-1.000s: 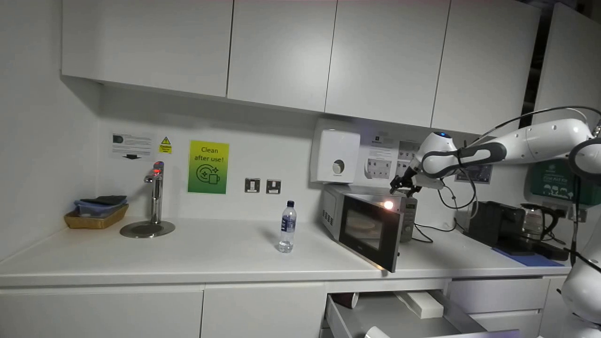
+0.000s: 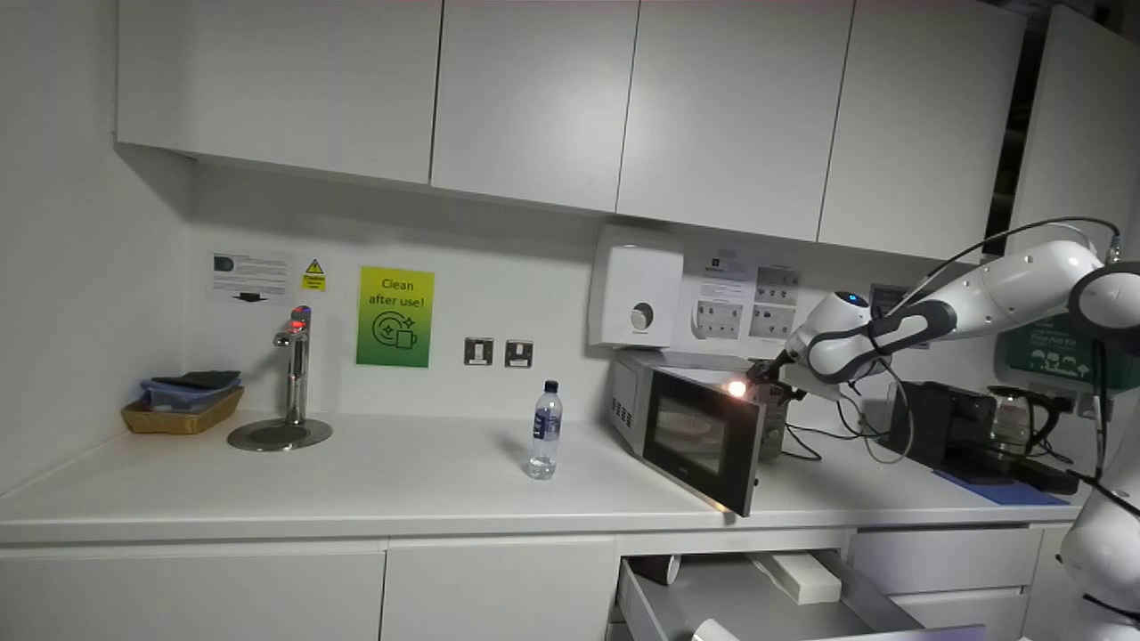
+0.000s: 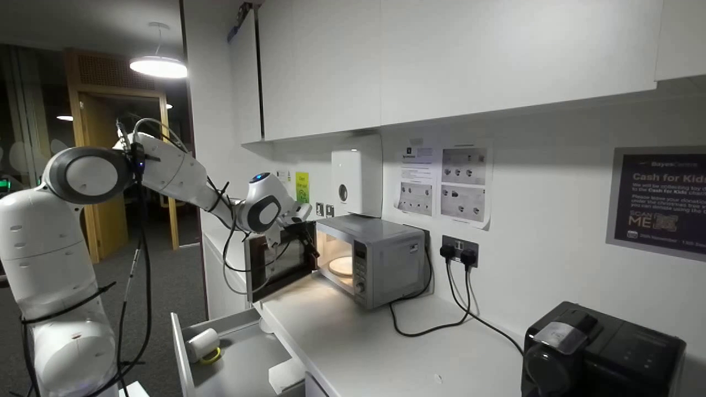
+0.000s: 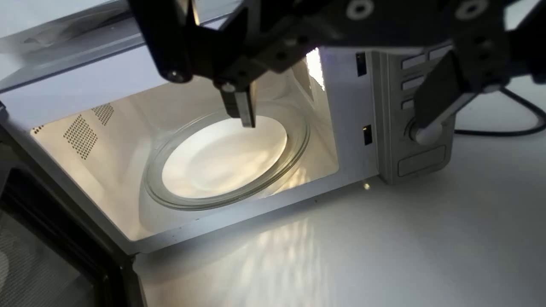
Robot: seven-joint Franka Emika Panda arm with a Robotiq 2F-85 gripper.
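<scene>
My gripper is open in the wrist view, its two fingers wide apart with nothing between them. It hangs in front of and a little above the lit opening of the microwave [image 3: 397, 264]. Inside, a white plate [image 4: 220, 161] lies on the glass turntable [image 4: 189, 204]. One finger [image 4: 240, 107] overlaps the plate's far edge in this view; the other crosses the control panel with its knob [image 4: 427, 133]. The microwave door [image 2: 700, 438] stands swung open to the left. In exterior view 1 this door partly hides the cavity, and the gripper shows above its right side.
Below the counter an open drawer [image 3: 241, 350] holds a white mug [image 3: 202, 344] and a white box [image 2: 802, 577]. A water bottle [image 2: 545, 433] stands left of the microwave. Cables and a black coffee machine [image 3: 602, 350] lie to the right. Bare counter [image 4: 409, 240] fronts the microwave.
The arm has come down and slightly to the right in exterior view 1, bringing the gripper lower near the microwave door's top. The door, plate, bottle and drawer look unmoved.
</scene>
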